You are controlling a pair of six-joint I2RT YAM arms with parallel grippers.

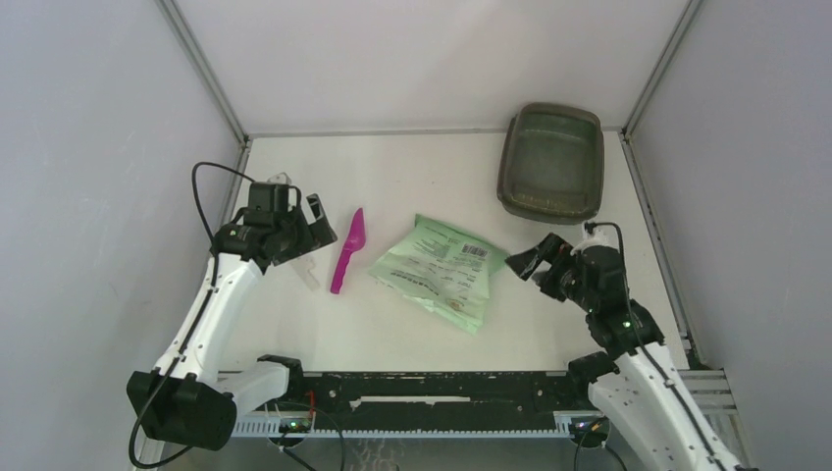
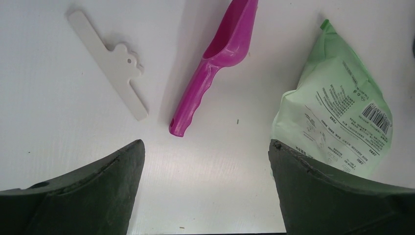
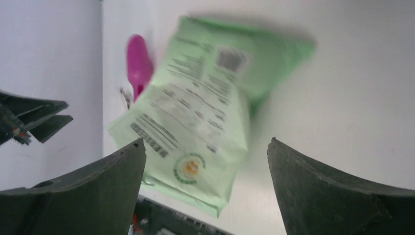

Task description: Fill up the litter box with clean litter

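Observation:
A green litter bag (image 1: 443, 272) lies flat on the middle of the table, printed side up. To its left rests a magenta scoop (image 1: 348, 253), its handle toward the front edge. The dark litter box (image 1: 554, 162) stands at the back right; its floor looks bare. My left gripper (image 1: 325, 223) is open over the table left of the scoop, nothing between its fingers. Right of the bag, my right gripper (image 1: 530, 263) is open and empty. In the right wrist view the bag (image 3: 191, 117) shows between and beyond the fingers, apart from them.
A flat whitish piece (image 2: 110, 66) lies left of the scoop, partly under the left gripper in the top view. Walls (image 1: 765, 177) enclose the table at the back and sides. Clear table lies behind the bag and in front of it.

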